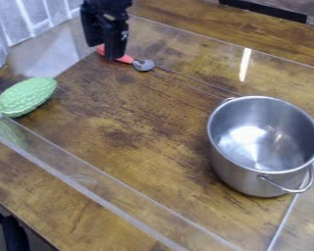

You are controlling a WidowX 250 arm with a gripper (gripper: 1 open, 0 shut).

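The black gripper [106, 44] is at the top left of the camera view, over a small red-handled utensil [121, 56] with a round metal end. Whether its fingers are open or shut is hard to make out. A green textured object [26, 96] lies at the left, and a steel pot [262, 142] with handles stands at the right.
The middle of the wooden table [146, 167] is bare. Clear strips run along its left, front and right parts. A pale crumpled surface lies at the top left corner.
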